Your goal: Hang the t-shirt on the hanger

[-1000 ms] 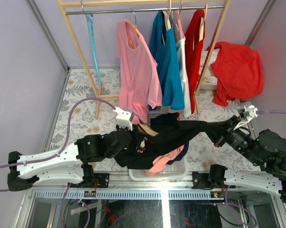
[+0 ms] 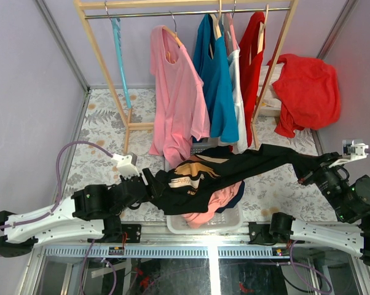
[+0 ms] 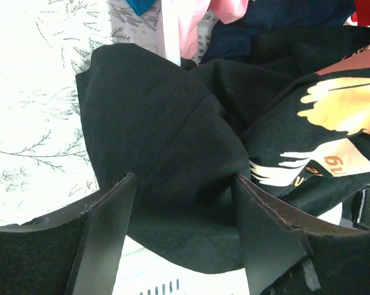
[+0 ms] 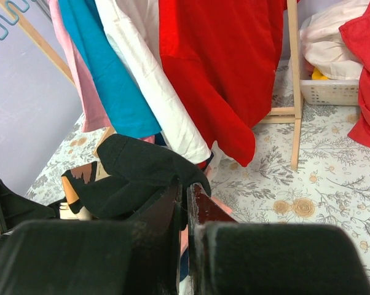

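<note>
A black t-shirt with a tan and white print (image 2: 194, 178) stretches from the basket up toward the right. Its right end is pinched in my right gripper (image 2: 303, 178); in the right wrist view the shut fingers (image 4: 166, 239) have black cloth (image 4: 142, 169) running out from between them. My left gripper (image 2: 151, 187) is at the shirt's left part, open. Black cloth (image 3: 166, 153) lies below and between its spread fingers in the left wrist view, not clamped. A light-blue hanger (image 2: 120, 61) hangs empty at the rail's left end.
On the rail (image 2: 191, 12) hang a pink shirt (image 2: 176, 92), a teal one (image 2: 216, 86), a white one and a red one (image 2: 251, 67). A basket (image 2: 225, 222) with more clothes sits below the black shirt. Red cloth (image 2: 308, 89) covers a bin at back right.
The left gripper has moved left and toward the front, uncovering more of the print. My right gripper has shifted right, drawing the black shirt's end along with it.
</note>
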